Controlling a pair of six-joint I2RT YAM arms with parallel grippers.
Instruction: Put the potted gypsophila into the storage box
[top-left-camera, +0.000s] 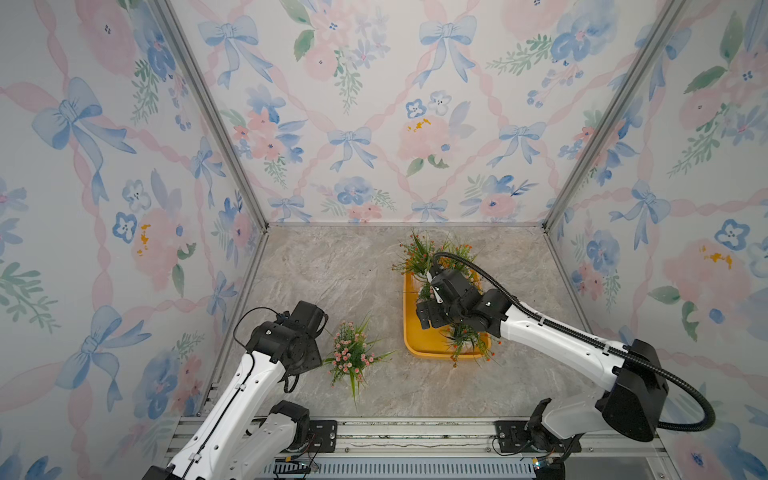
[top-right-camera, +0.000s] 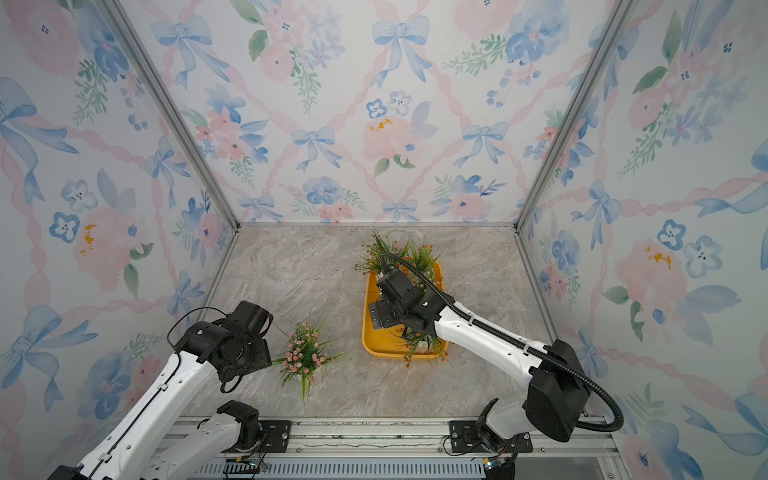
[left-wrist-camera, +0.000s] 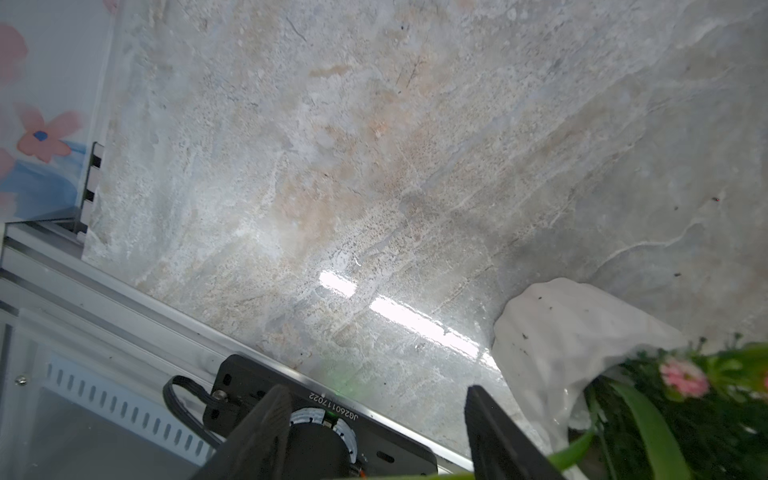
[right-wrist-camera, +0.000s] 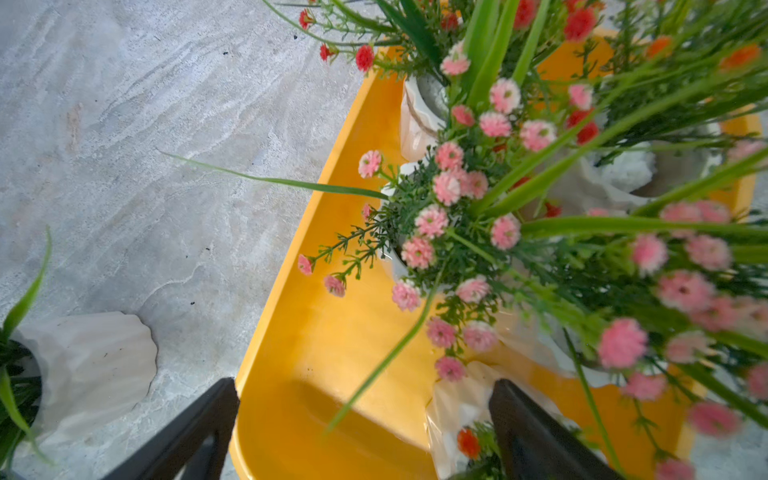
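A potted gypsophila with pink flowers and a white pot sits on the table left of the yellow storage box. My left gripper hangs just left of that plant, fingers apart, nothing held. My right gripper is over the box, open, with pink-flowered plants below it; no object is visibly held. The box holds several potted plants, some red-flowered, mostly at its back and right; its front left floor is bare.
The marble table is clear at the back left. Patterned walls enclose three sides, and a metal rail runs along the front edge.
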